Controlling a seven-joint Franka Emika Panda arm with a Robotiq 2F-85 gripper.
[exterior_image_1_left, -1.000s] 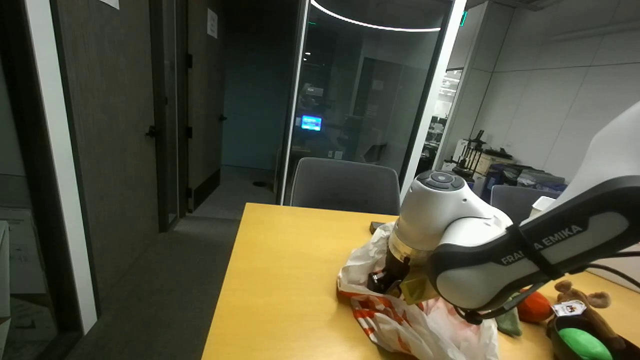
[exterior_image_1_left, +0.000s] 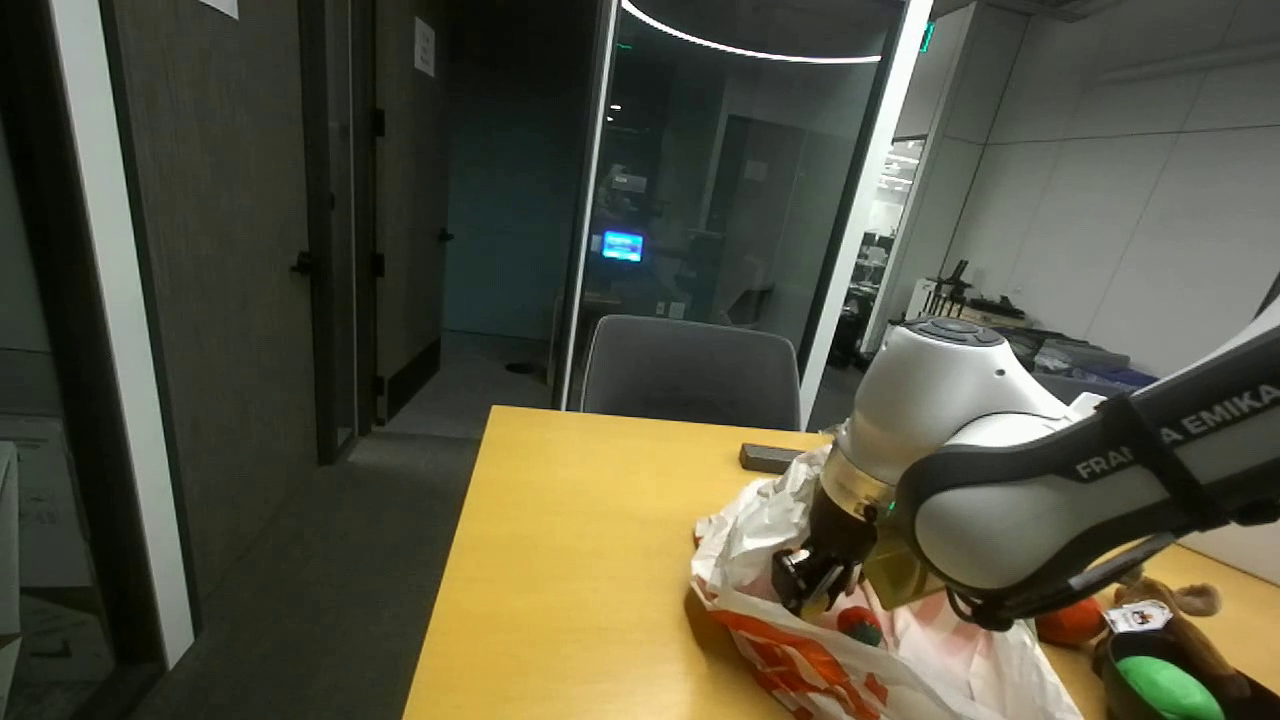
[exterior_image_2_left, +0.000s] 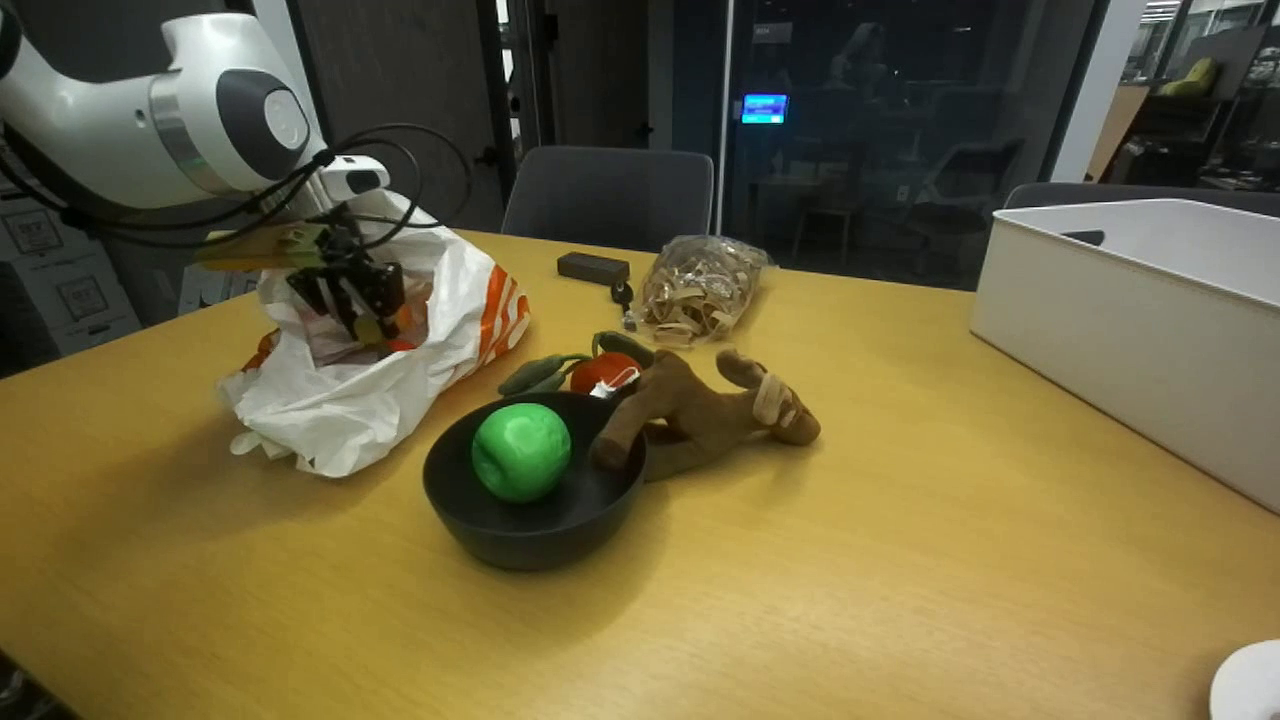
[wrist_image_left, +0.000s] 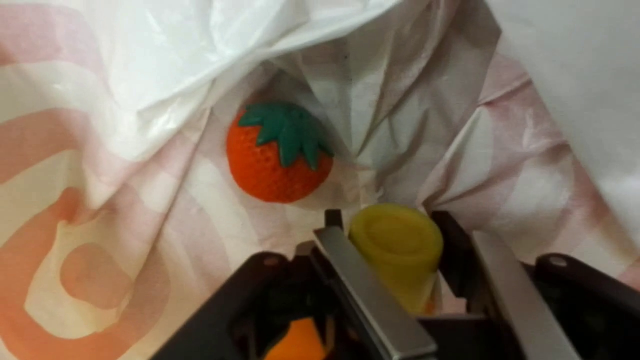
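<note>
A yellow, round-topped object (wrist_image_left: 396, 240) stands between the fingers of my gripper in the wrist view. Its sides lie close to both fingers, but I cannot tell whether they press on it. Beyond the fingertips, a red strawberry (wrist_image_left: 279, 156) with green leaves rests on the crumpled white bag (wrist_image_left: 396, 90) with orange print. From the sides, my gripper (exterior_image_2_left: 366, 318) points down at the mouth of the bag (exterior_image_2_left: 360, 408). The strawberry (exterior_image_1_left: 859, 624) also shows below the gripper (exterior_image_1_left: 816, 596) in exterior view 1.
Beside the bag stands a dark bowl (exterior_image_2_left: 540, 534) with a green apple (exterior_image_2_left: 521, 452). A brown plush toy (exterior_image_2_left: 720, 414) leans on its rim. Behind lie a red object (exterior_image_2_left: 603, 373), a clear packet (exterior_image_2_left: 699, 292) and a dark block (exterior_image_2_left: 593, 268). A white bin (exterior_image_2_left: 1128, 324) stands right.
The arm has shifted right and toward the viewer in exterior view 1. The bag's near side has spread and shifted right, and the strawberry now shows below the gripper.
</note>
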